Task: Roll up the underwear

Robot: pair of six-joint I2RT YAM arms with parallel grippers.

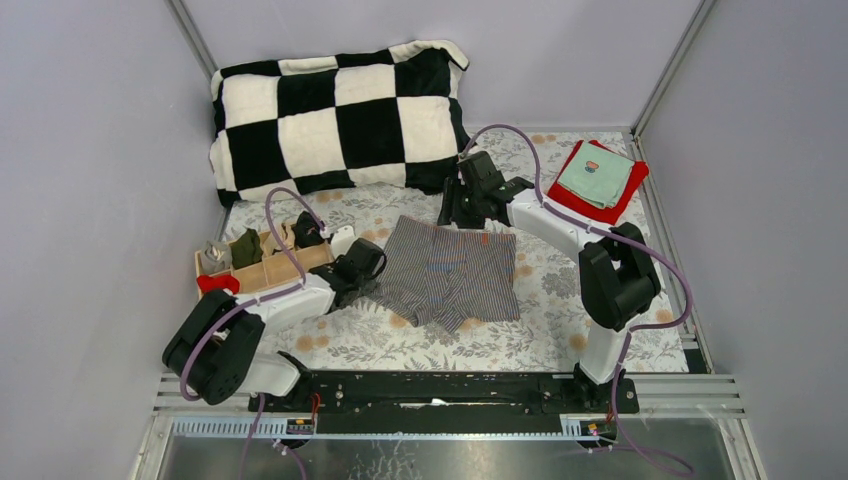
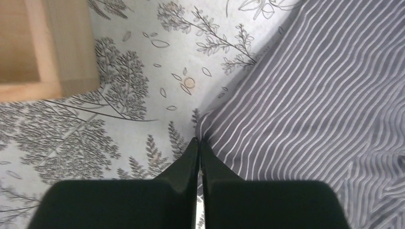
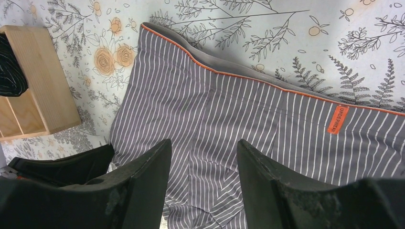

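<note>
The grey striped underwear (image 1: 455,275) lies spread on the table, its orange-edged waistband toward the back and its leg part crumpled at the front. At its left edge, my left gripper is shut with a thin bit of that cloth pinched at the fingertips; the fabric creases into them. My right gripper stands open above the underwear, near the waistband, with nothing between its fingers. In the right wrist view the left gripper's dark finger (image 3: 67,167) meets the cloth's left side. An orange label (image 3: 338,119) shows on the waistband.
On the left stands a wooden divided box (image 1: 265,277) holding several rolled garments, close to the left gripper. A checkered pillow (image 1: 340,120) fills the back left. Folded red and green cloths (image 1: 600,180) lie back right. Patterned tabletop (image 1: 560,320) is clear right of the underwear.
</note>
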